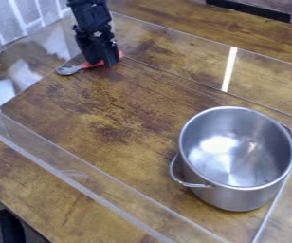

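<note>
My black gripper [98, 51] reaches down from the top at the upper left, over a spoon-like utensil [69, 69] with a pale head and a red handle that lies on the wooden table. The fingertips are at the red handle; I cannot tell whether they are shut on it. A steel pot [235, 157] with side handles stands at the lower right, apart from the gripper.
The middle and left of the wooden table [117, 133] are otherwise clear. Clear strips or panels border it, and a crumpled shiny sheet [7, 43] is at the far left.
</note>
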